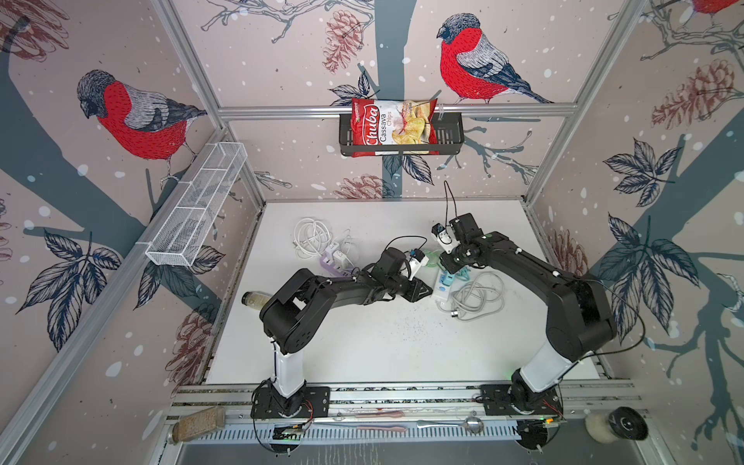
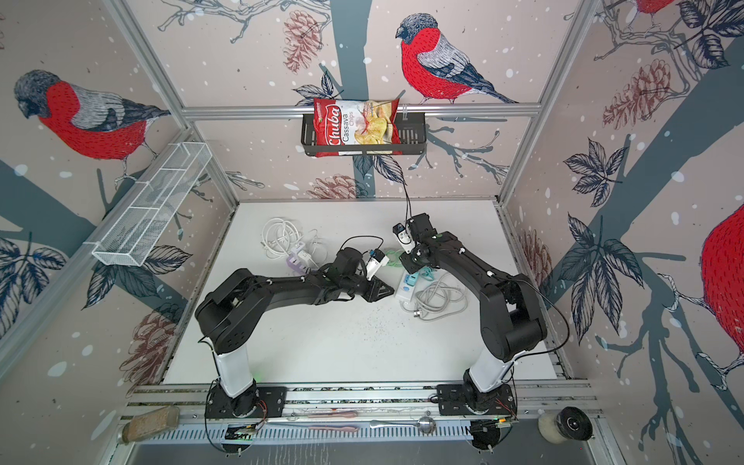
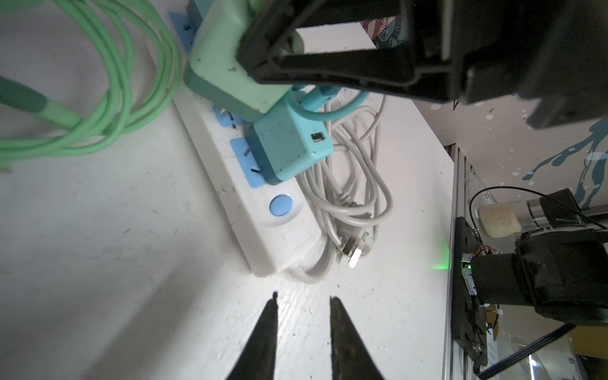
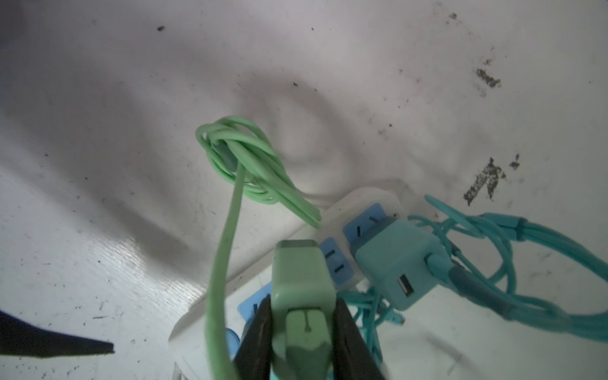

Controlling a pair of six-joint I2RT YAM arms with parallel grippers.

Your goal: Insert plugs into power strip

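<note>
The white power strip point(image 3: 278, 243) lies on the table, its blue sockets facing up. Near its blue button a teal plug point(image 3: 291, 139) sits on the strip. Another teal plug point(image 4: 395, 259) is on a socket toward the other end. My right gripper is shut on a green plug point(image 4: 304, 266), held above the strip between the teal plugs. Whether its prongs touch a socket is hidden. My left gripper is part open beside the strip's button end, only bare table showing between its fingers.
Coiled green cord point(image 4: 253, 158) lies beside the strip. On the other side is a coiled grey-white cable point(image 3: 354, 202) with its own plug. A purple strip and white cord point(image 1: 312, 236) lie at the back left. The table's front middle is clear.
</note>
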